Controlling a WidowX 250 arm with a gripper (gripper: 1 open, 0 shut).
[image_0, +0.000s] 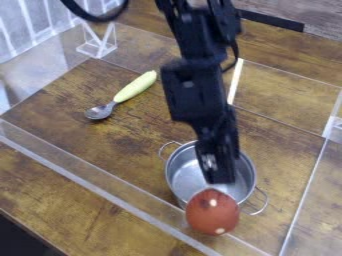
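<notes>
My dark gripper (205, 148) hangs open over the steel pot (237, 185), its fingers reaching down to about the pot's back and upper rim, with nothing seen held between them. A red round object (213, 214) sits at the pot's front, partly covering its front rim; whether it rests inside or on the rim is hard to tell.
A metal spoon with a pale yellow handle lies on the wooden table (94, 170) at the back left. Clear transparent edges border the workspace. The left middle of the table is clear.
</notes>
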